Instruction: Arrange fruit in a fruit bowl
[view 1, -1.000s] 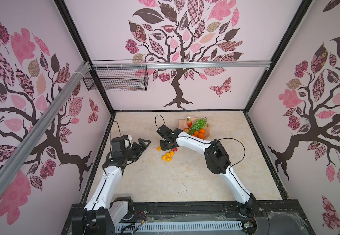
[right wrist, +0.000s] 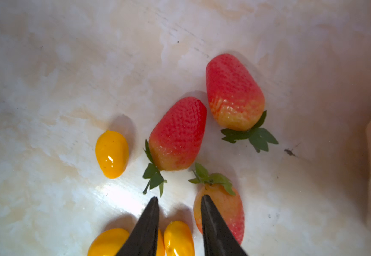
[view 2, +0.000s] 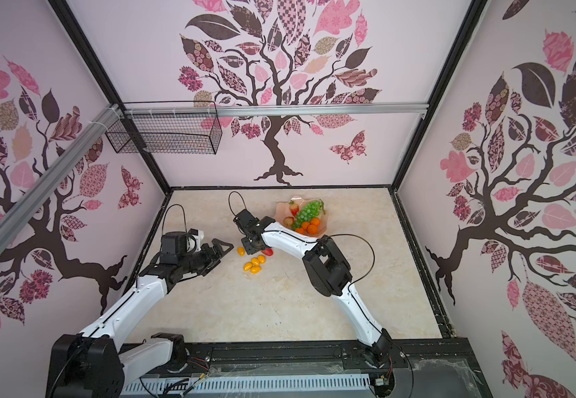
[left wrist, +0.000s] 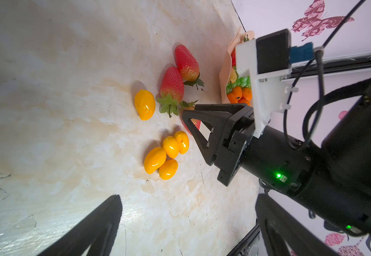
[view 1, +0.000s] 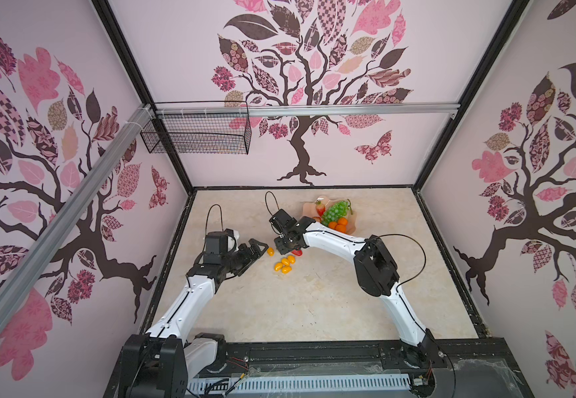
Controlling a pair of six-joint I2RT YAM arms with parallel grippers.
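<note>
Three strawberries lie close together on the table: an upper one [right wrist: 235,91], a middle one [right wrist: 179,134] and a lower one [right wrist: 221,209]. To their left is a lone yellow fruit [right wrist: 112,154]; several more yellow fruits [left wrist: 155,160] cluster below. My right gripper is open above the table, its right finger overlapping the lower strawberry in its wrist view; nothing is held. My left gripper, also open, hangs left of the fruit with its fingers wide apart and empty. The peach-coloured bowl [view 1: 308,207] holds green grapes [view 1: 334,212], oranges [view 1: 341,225] and a strawberry [view 1: 320,207].
The right arm [view 1: 331,240] reaches across just in front of the bowl, partly covering the strawberries in the top views. A wire basket [view 1: 198,132] hangs on the back left rail. The table's front and right side [view 1: 394,219] are bare.
My left gripper has shifted right, toward the yellow fruit. The right arm has moved slightly to the right. Fruit and bowl look unmoved.
</note>
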